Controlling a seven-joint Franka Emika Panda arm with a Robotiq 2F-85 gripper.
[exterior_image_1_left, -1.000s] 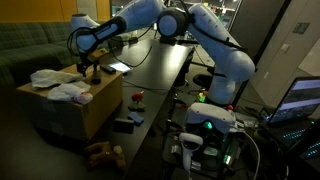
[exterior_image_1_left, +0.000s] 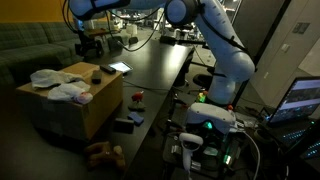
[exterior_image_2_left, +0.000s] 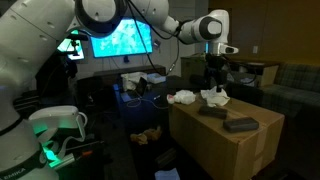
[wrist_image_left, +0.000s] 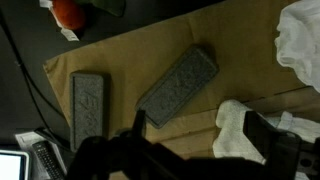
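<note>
Above a brown cardboard box (exterior_image_2_left: 222, 150) my gripper (exterior_image_1_left: 88, 46) hangs open, with nothing between its fingers. In the wrist view its fingers (wrist_image_left: 139, 122) show at the lower edge. Beyond the fingertips, one dark grey oblong block (wrist_image_left: 177, 87) lies diagonally on the box top, apart from them. A second dark block (wrist_image_left: 88, 110) lies to its left, near the box edge. Exterior view 2 shows both blocks lying on the top, one block (exterior_image_2_left: 212, 111) behind the other block (exterior_image_2_left: 240, 125).
Crumpled white cloths (wrist_image_left: 300, 42) lie on the box. On the dark table beside it are a red object (wrist_image_left: 69, 13), a calculator-like item (wrist_image_left: 47, 158) and cables. A brown object (exterior_image_1_left: 105, 155) lies in front of the box. A sofa (exterior_image_1_left: 35, 45) stands behind.
Over the last second my gripper has risen from close above the box top to well clear of it. The box and cloths have stayed in place.
</note>
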